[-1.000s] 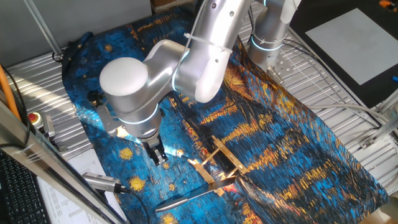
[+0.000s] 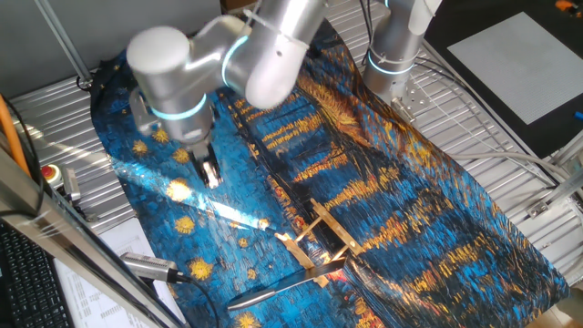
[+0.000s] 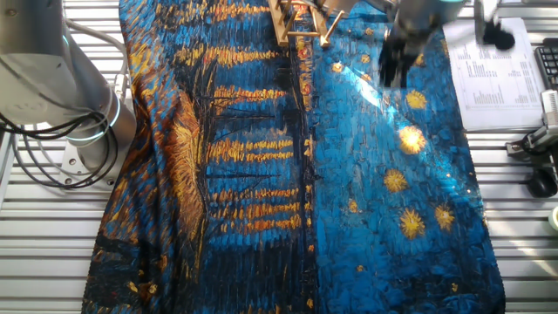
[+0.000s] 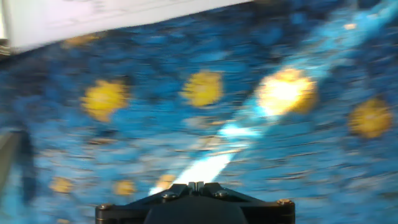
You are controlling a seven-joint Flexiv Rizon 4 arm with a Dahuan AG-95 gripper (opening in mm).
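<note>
My gripper (image 2: 211, 180) hangs above the blue part of the painted cloth, well away from the wooden rack. In the wrist view the fingertips of the gripper meet at the bottom centre; it is shut, and nothing shows between them. A small light-wood rack (image 2: 321, 233) stands on the cloth, with a knife (image 2: 281, 288) leaning on its near end and reaching down to the left. Exterior view 2 cuts off the rack (image 3: 296, 33) at the top edge, and the gripper (image 3: 394, 74) is blurred there.
The patterned cloth (image 2: 428, 228) covers most of the slatted metal table (image 2: 82, 169) and is rumpled in places. A paper sheet (image 3: 497, 83), a keyboard (image 2: 27, 282) and a small cabled device (image 2: 150, 266) lie at one side. Around the gripper the cloth is clear.
In exterior view 1 my gripper has moved up and slightly left, toward the far side of the cloth and away from the rack. Rack and knife have stayed still.
</note>
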